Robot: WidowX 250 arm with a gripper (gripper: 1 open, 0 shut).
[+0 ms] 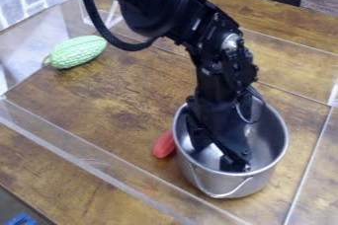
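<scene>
My black gripper point(215, 142) reaches down inside a steel pot point(226, 183) at the lower right of the camera view. Its fingers are mostly within the pot and dark against it; whether anything lies between them is hard to see. A red elongated object point(165, 143) lies on the wooden table just left of the pot, partly behind it.
A pale green corn-like vegetable point(74, 52) lies at the upper left near a clear low wall. The wooden table point(93, 111) is otherwise bare between it and the pot. A blue item point(19, 219) shows at the bottom left corner.
</scene>
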